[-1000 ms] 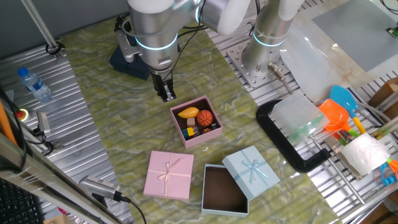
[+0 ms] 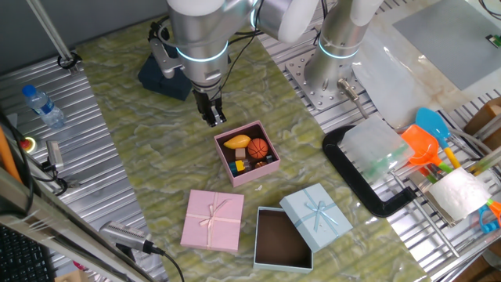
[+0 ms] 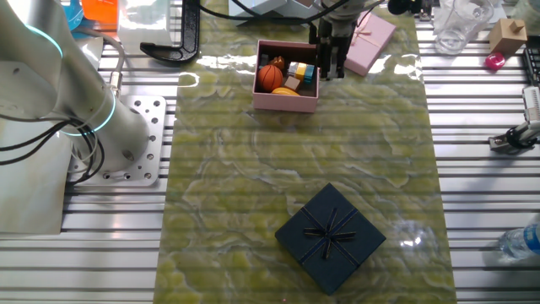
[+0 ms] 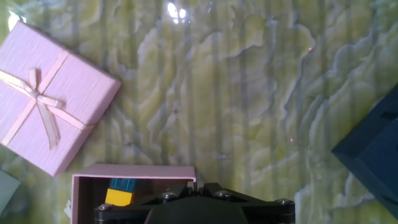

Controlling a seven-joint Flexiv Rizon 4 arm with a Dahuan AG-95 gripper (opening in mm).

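Note:
My gripper (image 2: 216, 121) is over the mat, just off the back-left corner of the open pink box (image 2: 255, 177). In the wrist view its fingertips meet at the bottom centre with nothing showing between them. Inside the pink box lie a yellow mango-like toy (image 2: 237, 142), a small basketball (image 2: 257, 148), a wooden block (image 2: 240, 153) and coloured blocks (image 2: 237, 167). In the wrist view the gripper covers much of the box, leaving a yellow and teal block (image 4: 119, 196) visible.
The pink lid (image 2: 212, 221) with a bow lies on the mat. A light blue lid (image 2: 317, 218) leans on the empty light blue box (image 2: 282, 240). A dark blue box (image 3: 330, 238) sits apart. A black clamp (image 2: 365, 188) borders the mat; the middle holds the open pink box.
In exterior view 1 my gripper has shifted a little to the right, closer to the pink box. The boxes, lids and toys have not moved.

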